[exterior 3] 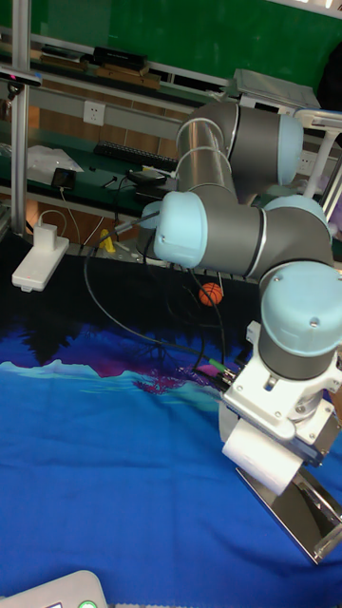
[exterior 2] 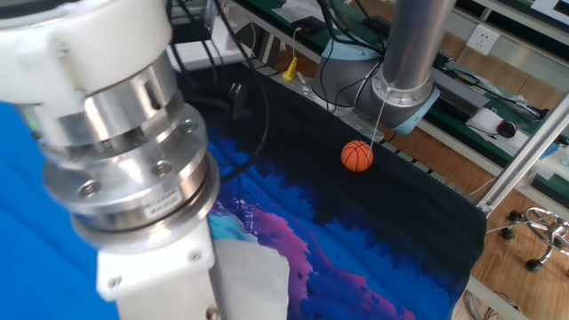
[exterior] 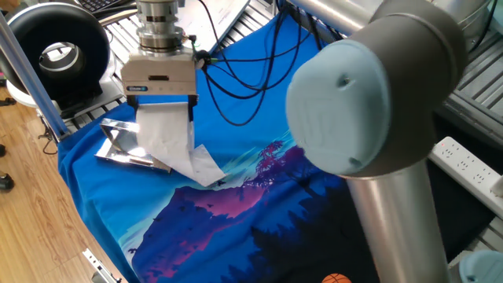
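My gripper [exterior: 163, 112] is shut on a white paper roll [exterior: 163, 130], with one finger at each end of it. A loose tail of paper [exterior: 206, 167] hangs from the roll and trails toward the blue cloth, angled to the right. Beside and partly behind the roll stands a shiny metal holder [exterior: 116, 135] on the cloth. In exterior view 3 the roll [exterior 3: 261, 458] hangs close over the far, upper-left end of the holder [exterior 3: 304, 515]. Exterior view 2 shows a white paper sheet [exterior 2: 253, 276] beside the gripper's mount, while the fingers are out of frame.
A blue printed cloth [exterior: 212, 236] covers the table. An orange ball [exterior 2: 357, 156] lies on its dark part near the arm's base. Black cables [exterior: 263, 86] loop beside the wrist. A white power strip [exterior 3: 41, 258] sits at the edge. Much of the cloth is clear.
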